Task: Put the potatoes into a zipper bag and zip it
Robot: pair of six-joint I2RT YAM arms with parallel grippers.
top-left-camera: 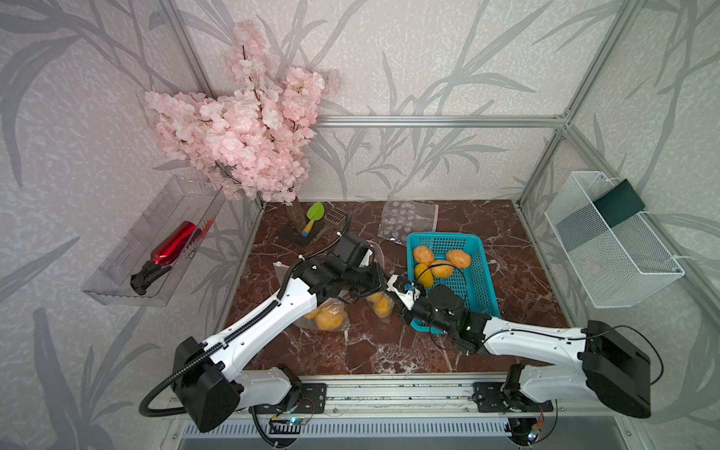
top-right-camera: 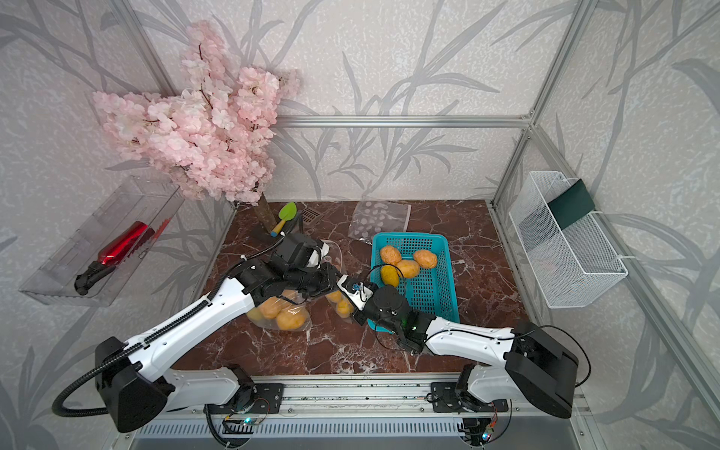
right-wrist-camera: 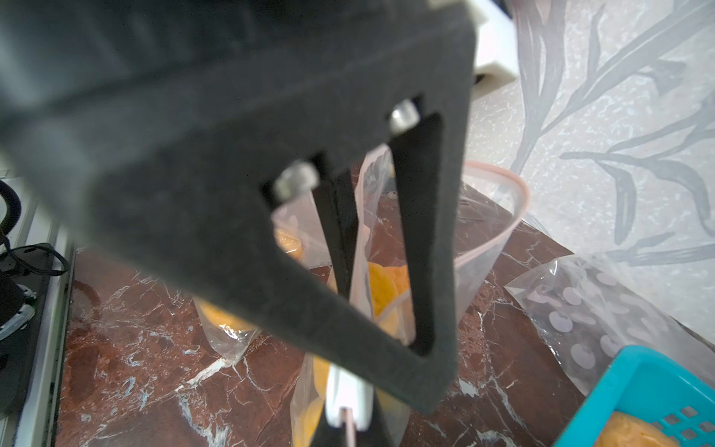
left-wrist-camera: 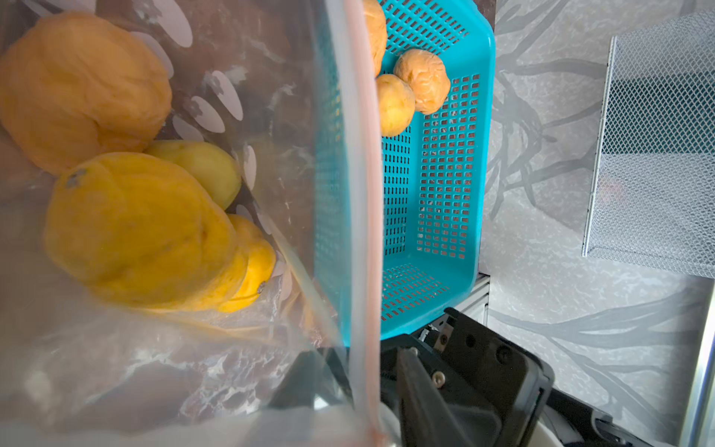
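A clear zipper bag [left-wrist-camera: 366,186] with a pink rim stands upright with yellow and orange potatoes [left-wrist-camera: 141,231] inside. In the right wrist view its far rim [right-wrist-camera: 517,197] bows outward, leaving the mouth gaping there. Over the near side of the mouth, my left gripper [top-left-camera: 379,274] holds its dark fingers [right-wrist-camera: 432,372] apart, with bag film running between them. Low in that view, my right gripper is shut with the bag's thin pink edge between its tips. In the top views both grippers meet above the bag, hiding much of it.
A blue basket [top-left-camera: 487,281] holding several potatoes [top-left-camera: 423,255] stands to the right. Behind lies an empty flat bag [top-left-camera: 408,219]. Another filled bag [top-left-camera: 328,318] lies beneath my left arm. A green spatula [top-left-camera: 315,211] rests at the back left. The front strip of table is clear.
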